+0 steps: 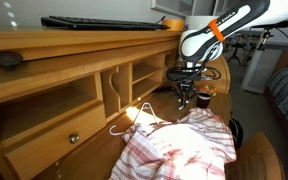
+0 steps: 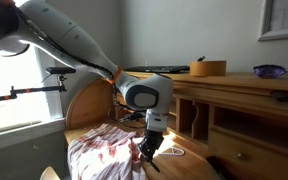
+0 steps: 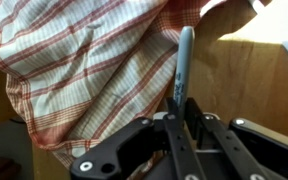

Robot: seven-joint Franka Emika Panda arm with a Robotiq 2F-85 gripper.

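Observation:
A slim grey-white marker (image 3: 184, 65) with dark lettering is pinched between the black fingers of my gripper, its far end pointing away from the fingers. In exterior view 1 the gripper (image 1: 182, 98) hangs low over the desk, just behind a white and red checked cloth (image 1: 174, 152). Exterior view 2 has the gripper (image 2: 150, 150) at the cloth's right edge, with a dark tip below it. Whether the marker touches the desk, I cannot tell.
A white hanger (image 1: 136, 118) lies beside the cloth near the cubbies. Wooden drawers (image 1: 59, 138) line one side of the desk. A dark cup (image 1: 204, 98) stands beyond the gripper. Bare wood (image 1: 96, 155) shows between drawers and cloth.

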